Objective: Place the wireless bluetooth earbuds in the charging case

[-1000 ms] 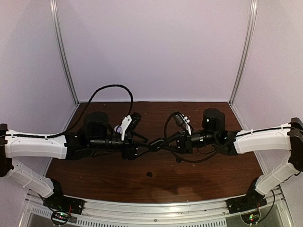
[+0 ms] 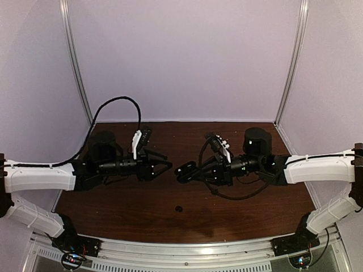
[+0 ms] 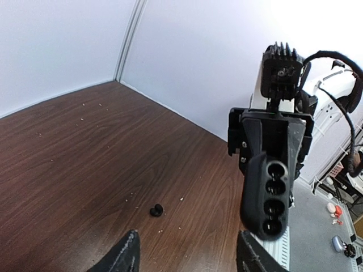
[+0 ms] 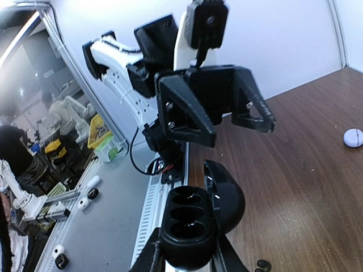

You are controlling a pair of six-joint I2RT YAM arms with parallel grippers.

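The black charging case [image 2: 186, 171] is held up off the table, with my right gripper [image 2: 199, 171] shut on it. Its lid [image 4: 231, 198] stands hinged open in the right wrist view, and the body [image 4: 187, 226] shows dark round hollows; how deep they are filled I cannot tell. To the left of the case, a short gap away, my left gripper [image 2: 166, 161] has its fingers apart. Nothing shows between its fingers in the left wrist view. A small black earbud [image 2: 178, 208] lies on the table in front of the arms, also seen as a dark earbud [image 3: 156, 210] from the left wrist.
A white ball-like object [image 4: 353, 137] rests on the table in the right wrist view. The brown table [image 2: 130, 212] is largely bare around the arms. Pale walls enclose its back and sides, and a metal rail [image 2: 187, 246] runs along the front.
My left gripper has drawn back to the left, from touching or overlapping the case to clear of it. The right arm and the earbud on the table look unmoved.
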